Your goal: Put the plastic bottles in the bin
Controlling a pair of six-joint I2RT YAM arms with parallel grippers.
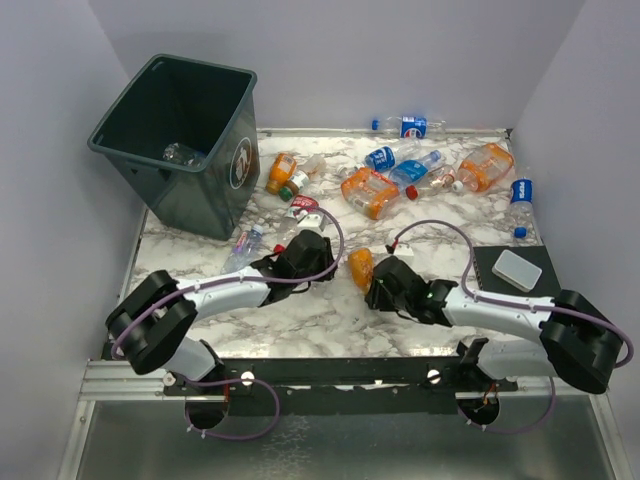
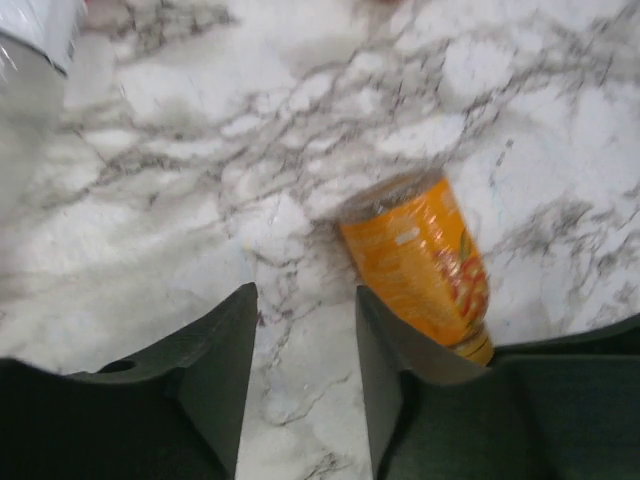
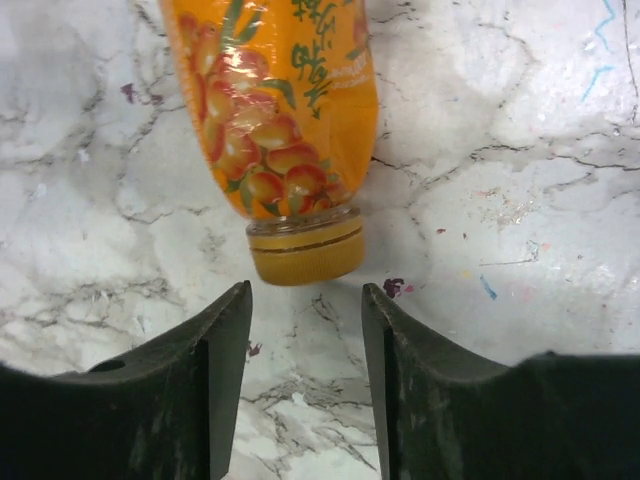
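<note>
An orange juice bottle (image 1: 360,268) lies mid-table between the two grippers. In the right wrist view its yellow cap (image 3: 305,250) sits just beyond my right gripper, which is part open with empty space between the fingers. My left gripper hangs left of the same bottle (image 2: 415,260), also part open and empty. The green bin (image 1: 215,190) stands at the back left, with a clear bottle (image 1: 182,153) visible inside.
Many bottles lie along the back, among them orange ones (image 1: 484,166) and blue-labelled ones (image 1: 521,205). A clear bottle (image 1: 243,250) lies behind my left arm. A dark pad (image 1: 520,285) is at right.
</note>
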